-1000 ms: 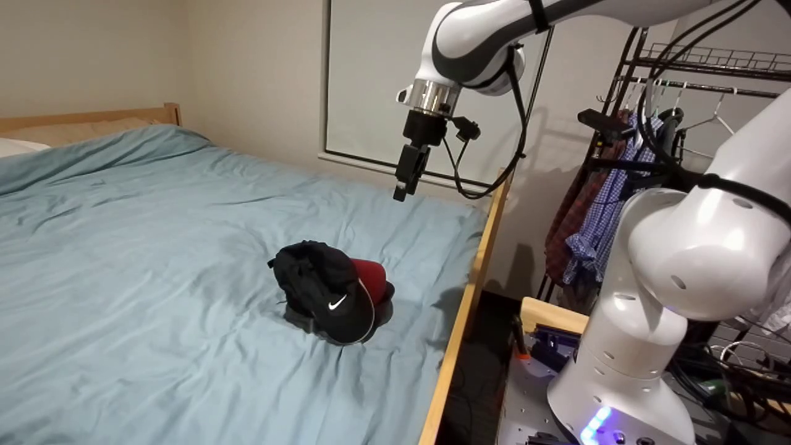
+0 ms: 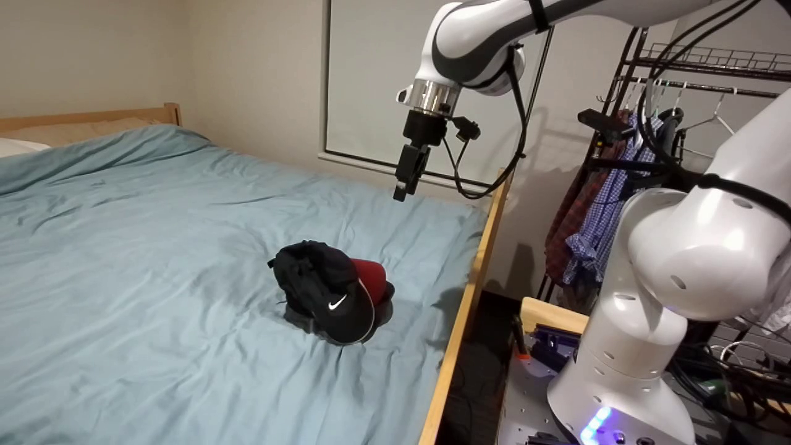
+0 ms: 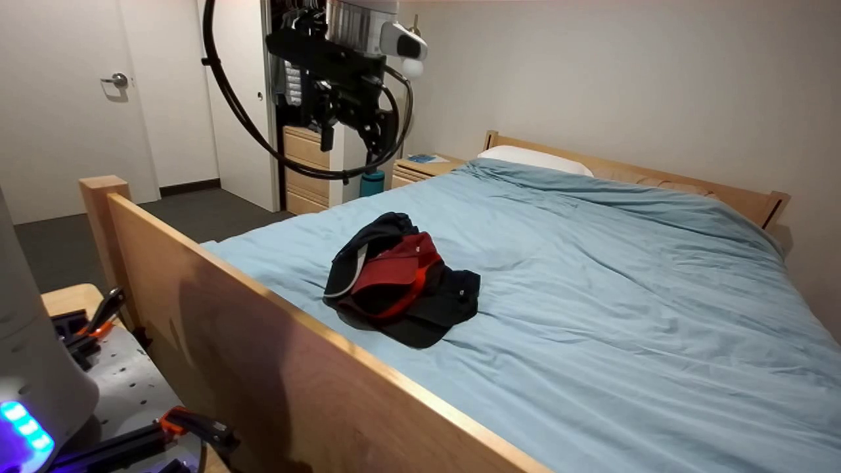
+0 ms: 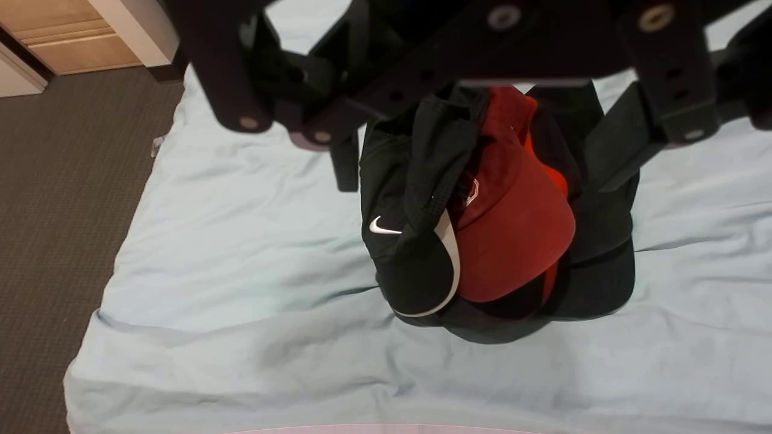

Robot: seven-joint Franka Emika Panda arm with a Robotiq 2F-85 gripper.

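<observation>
On the blue bedsheet (image 2: 148, 259) lies a pile of caps. A black cap with a white swoosh and pale brim edge (image 2: 319, 285) leans on one side of it. Beside that cap is a red cap (image 4: 517, 224), brim toward the bottom of the wrist view. A black cap (image 4: 601, 267) rests at the pile's other side, with orange-red trim showing between it and the red one. High above the bed hangs my gripper (image 2: 401, 194), clear of the caps. Its fingers (image 4: 345, 163) stand wide apart in the wrist view, and nothing is held between them.
A wooden footboard (image 3: 260, 303) rises between the robot's base and the bed. Clothes (image 2: 597, 207) hang on a rack behind the arm. The sheet around the pile is bare, with wide free room toward the headboard (image 3: 694, 189).
</observation>
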